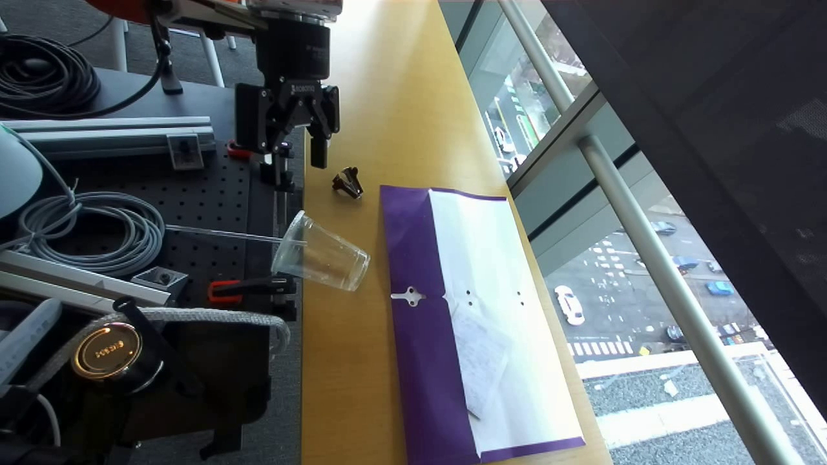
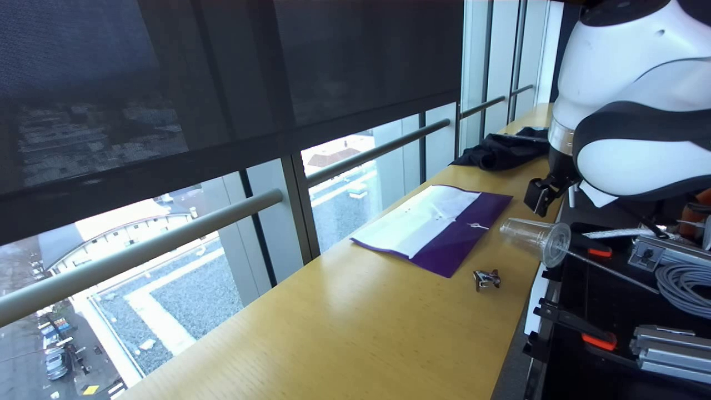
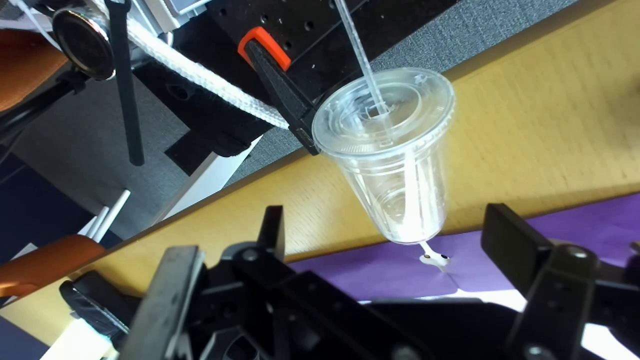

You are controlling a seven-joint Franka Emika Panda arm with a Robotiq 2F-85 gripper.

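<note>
A clear plastic cup (image 1: 327, 256) with a lid and straw (image 1: 225, 233) lies on its side on the wooden ledge. Its lid end reaches over the ledge's edge, and the straw points out over the black pegboard. In the wrist view the cup (image 3: 399, 180) appears ahead of and between the spread fingers, touching neither. My gripper (image 1: 296, 159) is open and empty, held above the edge of the ledge. A purple folder (image 1: 415, 256), opened to its white inside, lies beside the cup's base. Near it sits a small dark staple remover (image 1: 349, 183).
Clamps with red ends (image 1: 225, 291) grip the pegboard (image 1: 209, 186) by the ledge, close to the cup's lid. Coiled grey cable (image 1: 97, 232) and metal rails lie there too. Dark cloth (image 2: 503, 150) rests farther along the ledge. A window rail (image 1: 667, 256) runs along the other side.
</note>
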